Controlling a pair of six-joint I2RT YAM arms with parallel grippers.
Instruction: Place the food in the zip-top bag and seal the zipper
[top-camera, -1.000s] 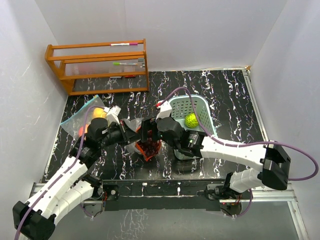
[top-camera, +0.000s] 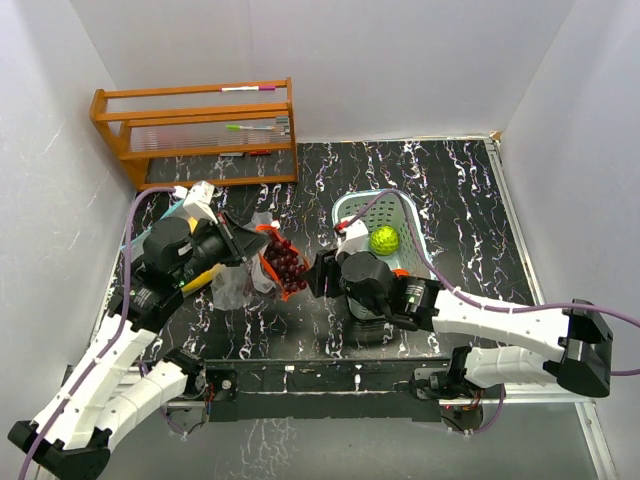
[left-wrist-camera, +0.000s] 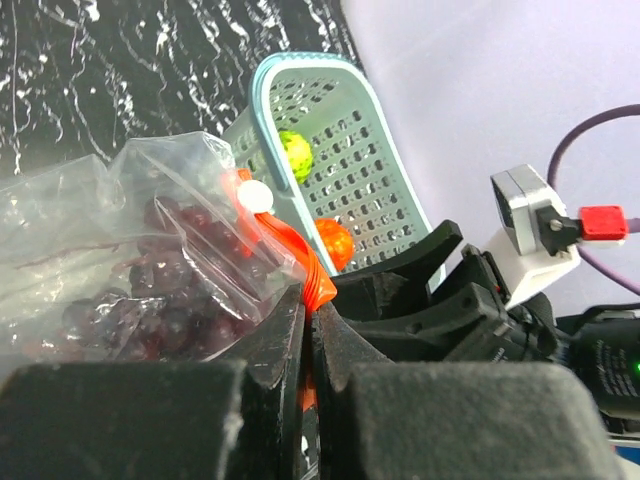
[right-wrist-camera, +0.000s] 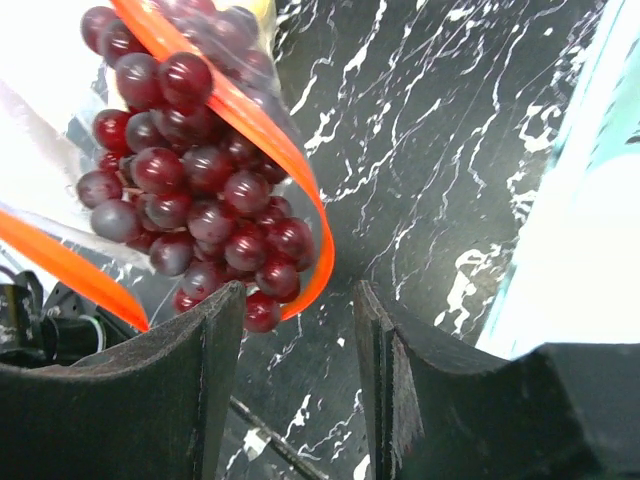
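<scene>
A clear bag (top-camera: 233, 285) with an orange zipper (right-wrist-camera: 70, 262) holds a bunch of dark red grapes (right-wrist-camera: 200, 200). My left gripper (top-camera: 240, 250) is shut on the orange zipper edge, which runs between its fingertips in the left wrist view. My right gripper stands part open just right of the bag's mouth, with nothing visible between its fingers; the grapes lie just beyond it.
A pale green basket (top-camera: 345, 205) at the right holds a green ball (top-camera: 384, 240) and an orange item (left-wrist-camera: 335, 242). A wooden rack (top-camera: 200, 185) stands at the back left. Another bag with yellow contents lies behind my left arm.
My left gripper has moved left and up, with the bag's edge lifted and its mouth showing the grapes. My right gripper has moved right and down, away from the left one.
</scene>
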